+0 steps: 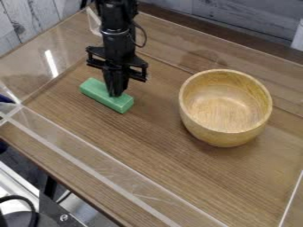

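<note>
My gripper [116, 89], a black arm reaching down from the top, has its tips low over a green rectangular block [97, 90] lying tilted on the wooden table [154, 177] at centre left. The tips look close together at the block's upper right part; whether they touch it is hard to tell, and I see nothing held between them.
A large empty wooden bowl [225, 106] sits to the right. Black cables [18, 208] lie at the lower left corner. The front and middle of the table are clear.
</note>
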